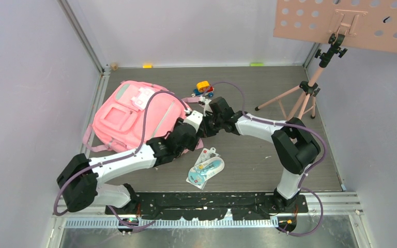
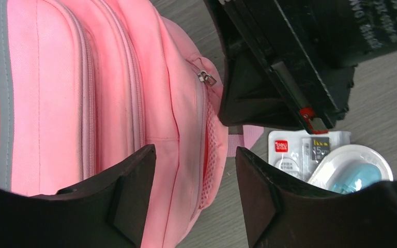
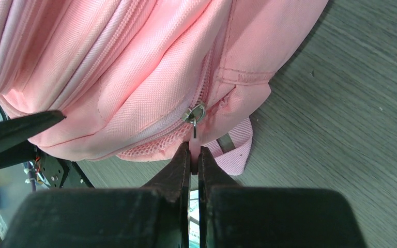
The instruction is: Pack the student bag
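A pink student bag (image 1: 121, 116) lies on the left half of the floor, its straps spread around it. On its side pocket, a zip slider (image 3: 194, 112) has a pink pull tab (image 3: 194, 147). My right gripper is shut on that tab, at the bag's right side. Over the same side of the bag stands my left gripper, open, with the pocket edge (image 2: 201, 165) below and between its fingers, not gripped. A packaged stationery set (image 1: 205, 168) lies on the floor in front. In the left wrist view the right gripper partly hides the pocket.
Behind the grippers lies a small colourful toy (image 1: 204, 88). A tripod (image 1: 310, 93) with a pink perforated board stands at the right. Bare floor (image 1: 243, 165) stretches across the right and front right.
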